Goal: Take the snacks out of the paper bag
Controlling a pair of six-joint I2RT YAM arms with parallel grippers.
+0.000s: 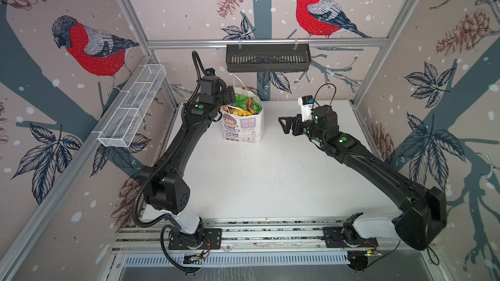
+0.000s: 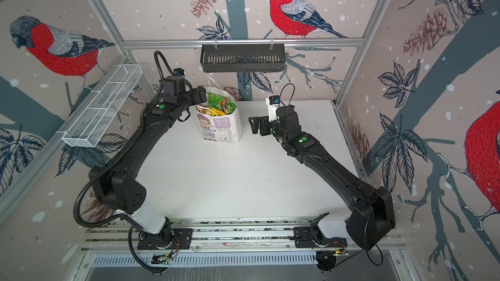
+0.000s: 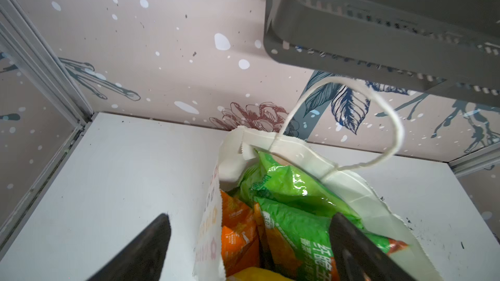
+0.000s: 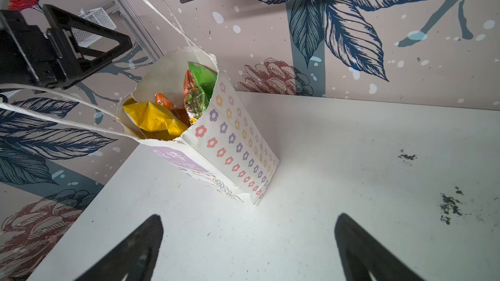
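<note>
A printed white paper bag [image 1: 242, 129] with handles stands at the back middle of the table. It holds green packets [image 3: 291, 229], orange packets [image 3: 237, 223] and a yellow packet [image 4: 153, 119]. My left gripper is open above the bag's mouth, angled down toward the packets, with nothing held. My right gripper is open to the right of the bag, apart from it, with only table and bag in sight beyond its fingers.
A dark slotted shelf [image 1: 267, 61] hangs on the back rail above the bag. A white wire basket [image 2: 101, 104] is on the left wall. The front and right of the table [image 2: 250, 182] are clear.
</note>
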